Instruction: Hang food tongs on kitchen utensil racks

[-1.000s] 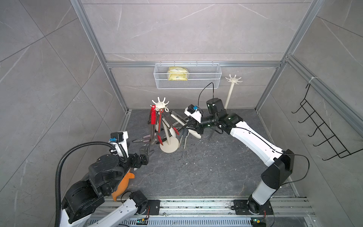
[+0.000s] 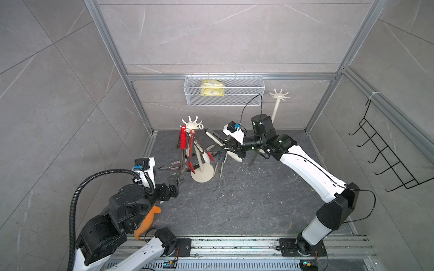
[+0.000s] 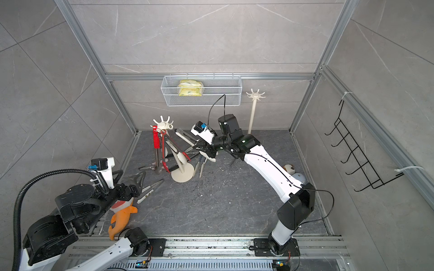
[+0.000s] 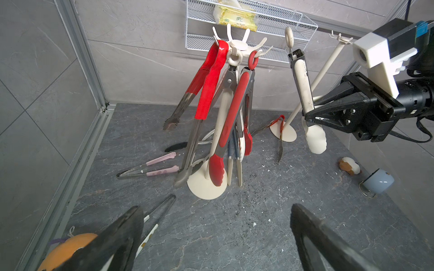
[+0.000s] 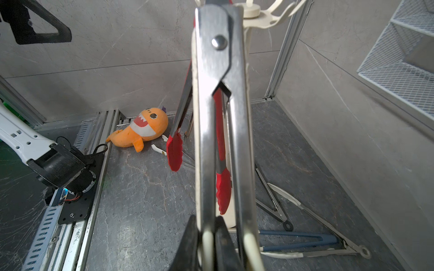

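Note:
White-handled tongs (image 4: 302, 81) hang loop up and slightly tilted in the left wrist view, with my right gripper shut on their lower part. Their loop (image 4: 289, 37) is in the air to the right of the cream rack's hooks (image 4: 263, 44), apart from them. On that rack (image 4: 207, 187) hang red-handled tongs (image 4: 212, 81), tongs with red strips (image 4: 232, 113) and some with a white loop. In the right wrist view the held tongs (image 5: 208, 126) cover much of the rack. My left gripper stands open, nothing between its fingers, in front of the rack's base.
Pink-tipped tongs (image 4: 156, 165) and other loose tongs lie around the rack. A second cream rack (image 2: 276, 106) stands back right. An orange plush toy (image 5: 144, 128) lies by the left arm. A wire basket (image 2: 244, 85) is on the back wall. The front middle floor is clear.
The left arm is almost unmoved.

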